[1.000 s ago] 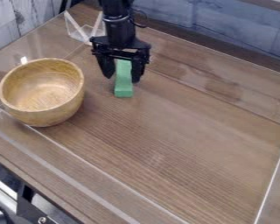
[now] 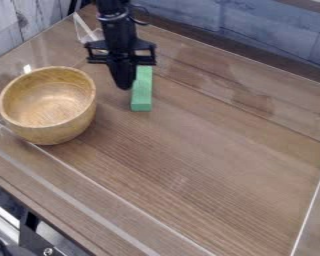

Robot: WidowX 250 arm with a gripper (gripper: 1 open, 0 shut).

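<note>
A green bar-shaped object [image 2: 141, 94] lies on the wooden table at the upper middle. My black gripper [image 2: 119, 53] hangs just above and to the left of its far end; its fingers are small and dark here, and nothing shows held between them. A large tan wooden bowl [image 2: 47, 108] sits at the left.
The table [image 2: 216, 170] is bare across the right and front. A dark edge with cables runs along the lower left. A pale, clear item at the upper left, behind the arm, is hard to make out.
My gripper has risen off the green object and shifted slightly left, leaving more of the object in view on the table.
</note>
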